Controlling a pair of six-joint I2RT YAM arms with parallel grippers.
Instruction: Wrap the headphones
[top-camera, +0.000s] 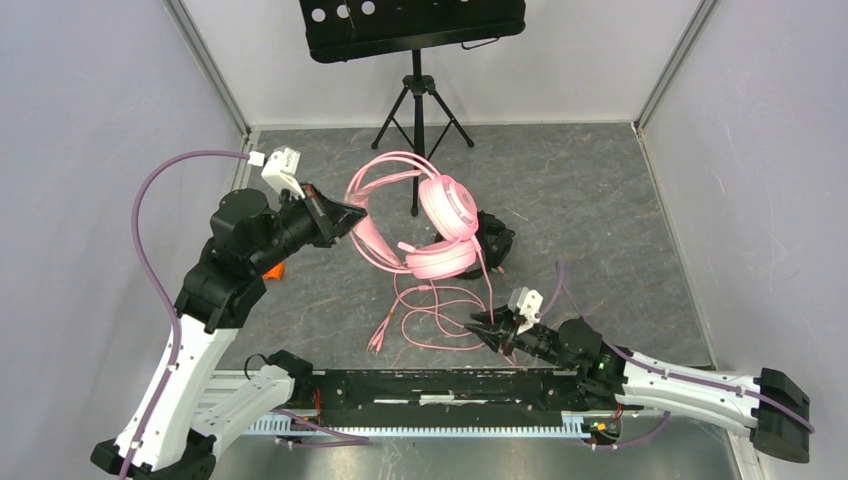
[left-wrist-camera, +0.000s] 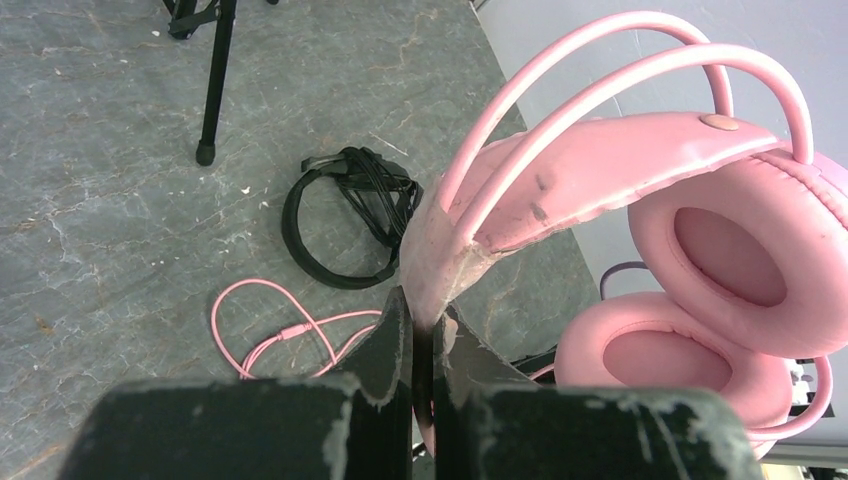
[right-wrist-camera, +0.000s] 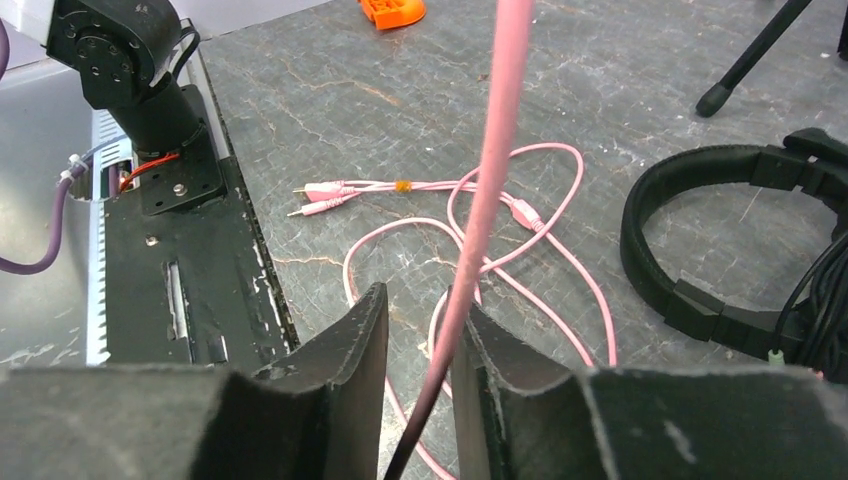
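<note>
Pink headphones (top-camera: 443, 212) hang in the air from my left gripper (top-camera: 355, 214), which is shut on their headband; in the left wrist view the padded band (left-wrist-camera: 600, 165) and both earcups (left-wrist-camera: 740, 250) show. A pink cable (top-camera: 488, 275) runs down from them to my right gripper (top-camera: 482, 325) low near the front. In the right wrist view that cable (right-wrist-camera: 487, 180) passes between the right fingers, which are part open. The rest of the cable lies in loops (right-wrist-camera: 590, 280) on the floor, with its plugs (right-wrist-camera: 325, 195).
A black headset (right-wrist-camera: 650, 240) lies behind the loops. A music stand (top-camera: 418, 90) stands at the back, an orange object (right-wrist-camera: 390, 12) at the left. Walls bound both sides; floor at the back right is clear.
</note>
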